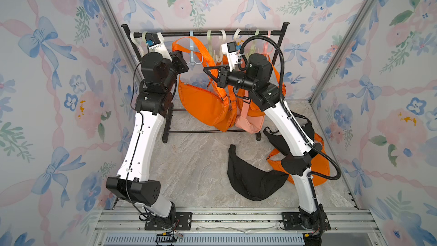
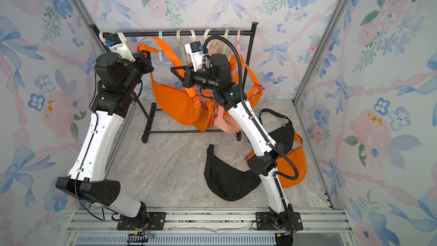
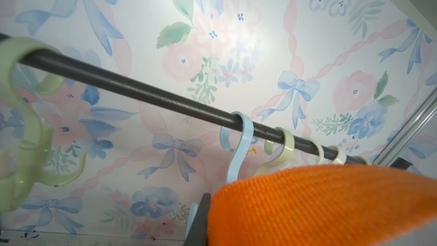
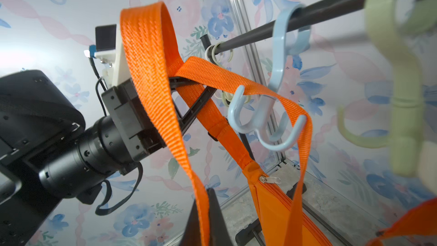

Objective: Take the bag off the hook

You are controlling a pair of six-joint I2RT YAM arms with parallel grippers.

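An orange bag point(image 1: 200, 104) hangs from the rack, its strap point(image 4: 143, 50) looped up over my left gripper point(image 1: 179, 61), which is shut on it. The strap also passes across the light blue hook point(image 4: 268, 109); whether it rests in the hook's prongs is hard to tell. In the left wrist view the orange webbing point(image 3: 314, 205) fills the lower right. My right gripper point(image 2: 177, 72) is just right of the left one, by the hanging strap, shut; its fingers are partly hidden behind the strap.
More hooks, orange bags and a pink bag point(image 1: 248, 123) hang on the right of the rail point(image 1: 168, 33). Black bags point(image 1: 255, 180) and an orange bag point(image 1: 318, 173) lie on the floor at right. The left floor is clear.
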